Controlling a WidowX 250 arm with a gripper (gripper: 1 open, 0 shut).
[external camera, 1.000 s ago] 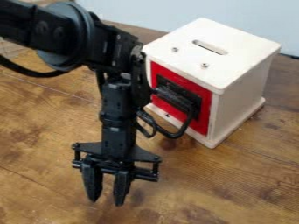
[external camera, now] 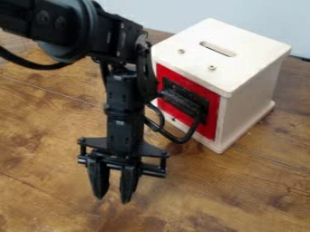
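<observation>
My black gripper (external camera: 114,181) hangs low over the wooden floor at the lower left, its two fingers pointing down a short distance apart, with nothing seen between them. To its upper right stands a white wooden box (external camera: 248,91) with a slot and screws on top and a red front panel (external camera: 206,130). A dark fitting sits on that panel, partly hidden by my cables.
The wooden surface (external camera: 230,195) is bare in front of the box and around the gripper. A pale wall lies behind at the upper right.
The arm and gripper have shifted slightly to the right, and the gripper sits a little higher toward the back at its top. The box has not moved.
</observation>
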